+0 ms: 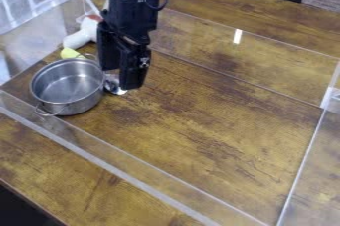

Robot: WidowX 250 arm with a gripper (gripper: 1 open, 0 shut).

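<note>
The black robot arm reaches down from the top with its gripper open, low beside a steel pot with a wire handle at the left. A shiny metal object, partly hidden, lies just right of the pot, below the gripper. Behind the pot are a white object and a small yellow-green item, both partly hidden.
The wooden table is clear across the middle and right. Clear panels edge the work area at left, front and right. A dark strip runs along the back.
</note>
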